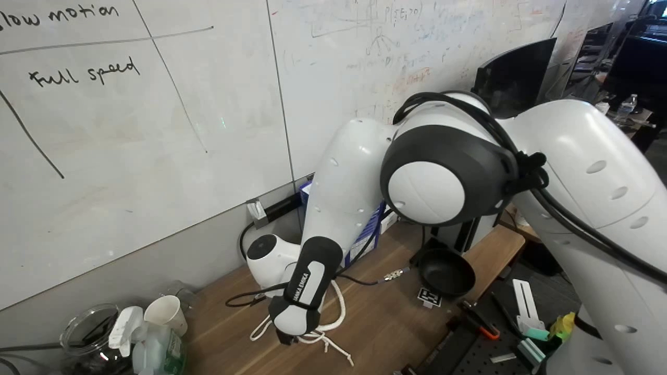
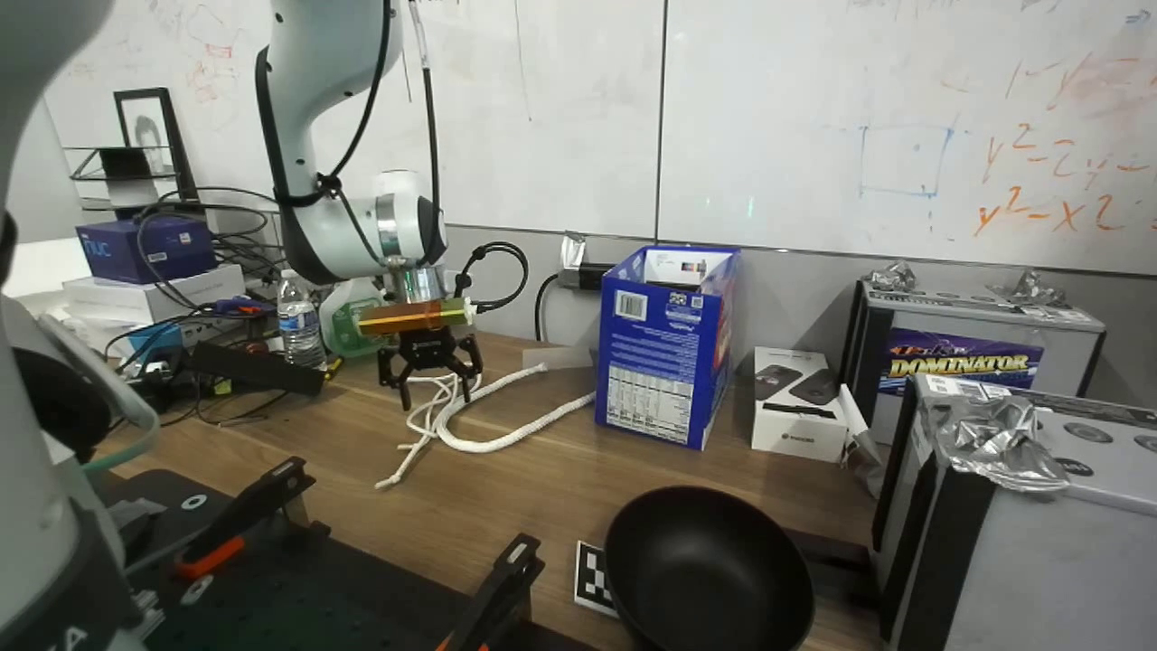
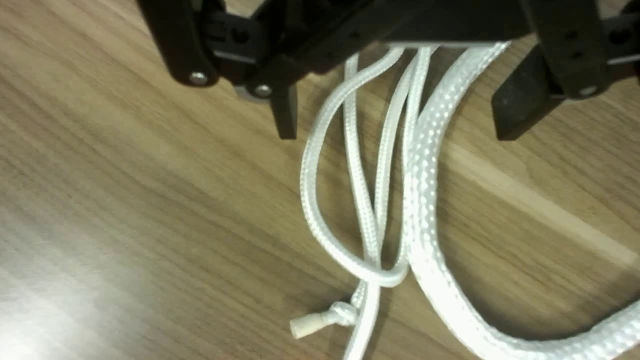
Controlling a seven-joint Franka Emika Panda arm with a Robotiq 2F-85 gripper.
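A white braided rope lies on the wooden table, its thick part curving away to one side. Thinner white cords loop beside it, one with a knotted, capped end. My gripper is open above the rope, cords and thick part passing between its spread fingers from this viewpoint. In exterior view 2 the gripper points down over the cord bundle; whether its fingertips touch anything there I cannot tell. The arm's wrist hides the gripper in exterior view 1.
A blue box stands right of the rope, against the whiteboard side. Nearer the front are a black pan and a checkered marker. A spray bottle and a paper cup stand at the left. Bare table lies between rope and pan.
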